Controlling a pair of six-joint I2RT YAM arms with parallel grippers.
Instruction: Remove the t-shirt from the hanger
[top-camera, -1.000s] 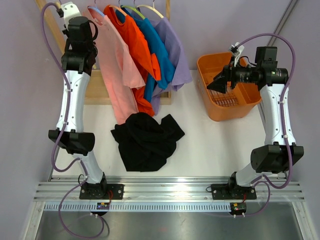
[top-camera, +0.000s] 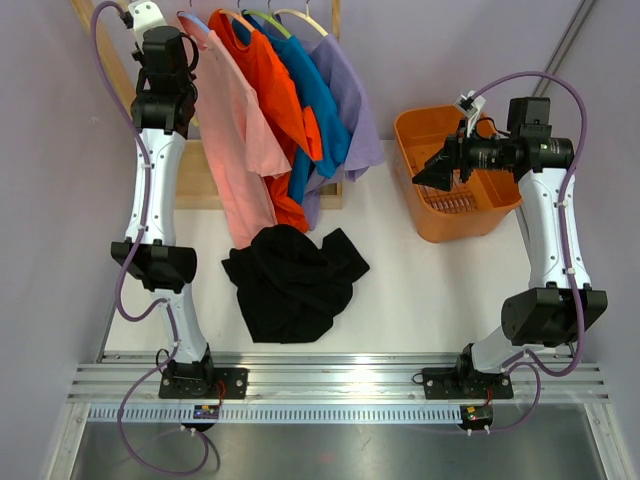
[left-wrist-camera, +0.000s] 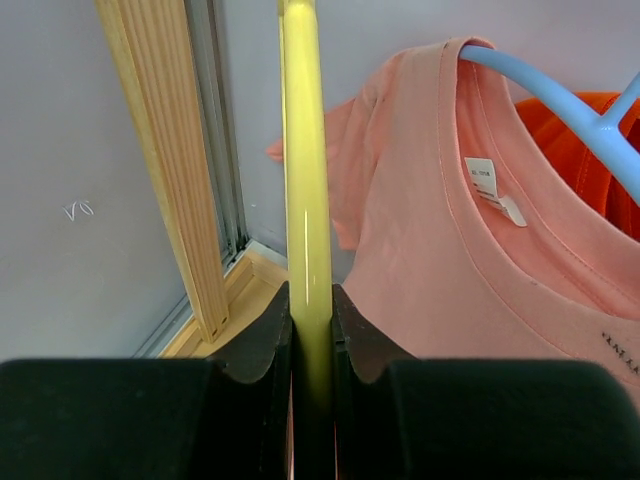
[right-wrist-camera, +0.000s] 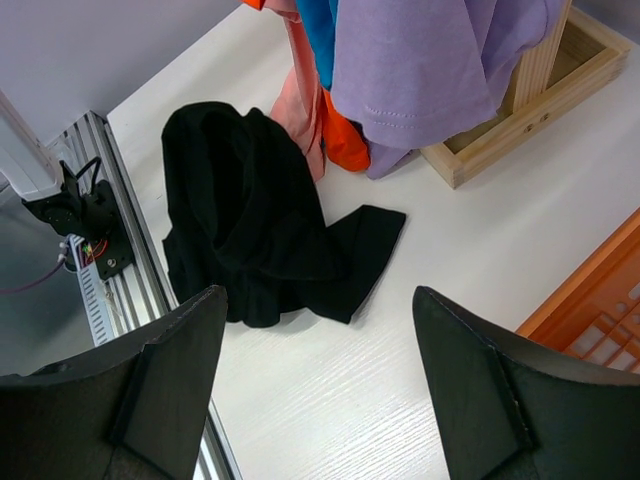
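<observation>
A yellow hanger (left-wrist-camera: 305, 170), seen edge-on in the left wrist view, stands upright between the fingers of my left gripper, which is shut on it. No garment shows on its visible part. On the table in front of the rack a black T-shirt (top-camera: 293, 285) lies crumpled; the right wrist view shows it too. My right gripper is open and empty, held over the left side of the orange bin. From above, the left arm hides its own fingertips at the rack's left end.
Pink (top-camera: 235, 120), orange (top-camera: 262, 75), blue (top-camera: 315, 95) and purple (top-camera: 352, 100) shirts hang on the wooden rack (top-camera: 198, 190), the pink one right beside my left gripper. An orange bin (top-camera: 440, 227) stands at right. White table is clear between bin and black shirt.
My left arm has shifted slightly right, its elbow swinging inward, with its gripper still at the rack's left end. The right arm, the hanging shirts and the black shirt look unmoved.
</observation>
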